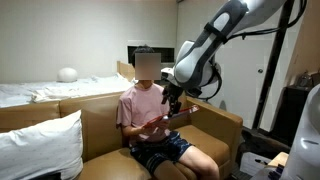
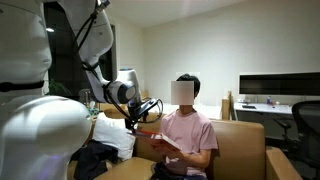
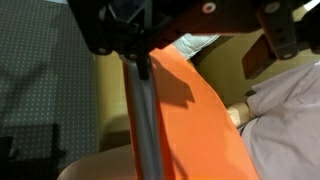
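Observation:
A flat red-orange book-like object [image 3: 205, 110] fills the middle of the wrist view, with a grey strip [image 3: 148, 115] along its left side. In exterior view 1, a seated person [image 1: 148, 105] in a pink shirt holds the red object [image 1: 180, 118] above the lap. My gripper is open, its dark fingers set wide apart over the orange face. The left finger overlaps the grey strip; whether it touches cannot be told. From outside, the gripper [image 1: 175, 103] hangs at the object's upper side, close to the person's chest.
The person sits on a tan sofa [image 1: 100, 140], very near the arm. A white pillow [image 1: 42, 150] lies at the left. Behind the sofa is a white-covered bed [image 1: 60, 90]. An office chair [image 2: 308, 122] and desk stand at the back in exterior view 2.

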